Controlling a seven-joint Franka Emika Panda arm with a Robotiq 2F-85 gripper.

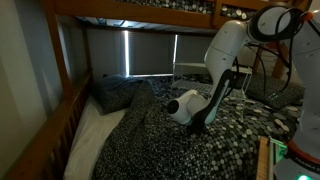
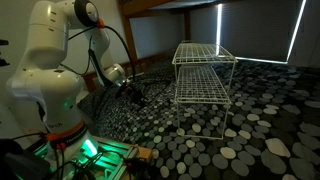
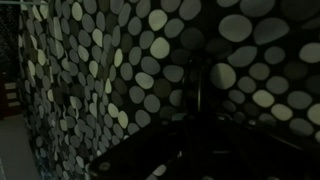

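My gripper point(image 1: 194, 128) is low over the dark, dotted bedspread point(image 1: 150, 147), at the end of the white arm. In the second exterior view the gripper point(image 2: 135, 95) is small and dark, close to the same patterned cloth. From the wrist, the dark gripper body fills the bottom of the picture. A narrow black upright shape point(image 3: 194, 88) with a faint shine stands just above it; what it is cannot be made out. The darkness hides the gap between the fingers, and no held thing can be told apart.
A white wire rack point(image 2: 203, 82) stands on the bedspread, beyond the gripper. Dark pillows point(image 1: 112, 94) lie at the bed's far end, and a wooden rail point(image 1: 50, 142) runs along one side. Open cloth lies in the middle of the bed.
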